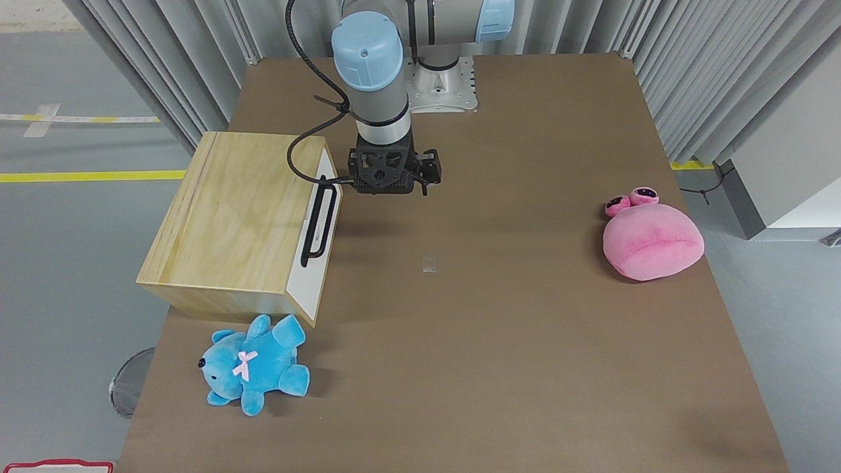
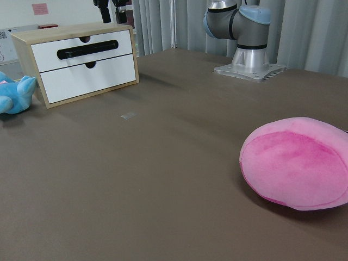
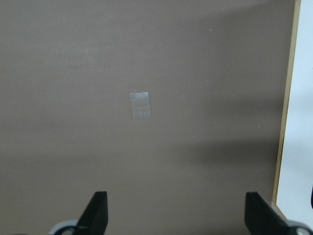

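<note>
My gripper points down over the brown table just right of the wooden drawer cabinet [image 1: 225, 221]; its two black fingers stand wide apart with bare table between them. The cabinet has white drawer fronts [image 2: 87, 76] and a black handle [image 1: 317, 221], and both drawers appear shut. A blue teddy bear [image 1: 268, 362] with a pink bow lies by the cabinet's near end. A pink plush toy [image 1: 654, 243] with two eyes on top sits at the table's right edge.
The middle and near right of the table [image 1: 504, 347] are bare apart from a small clear tape patch [image 3: 141, 105]. The arm's base [image 2: 250, 70] stands at the back, in front of grey curtains.
</note>
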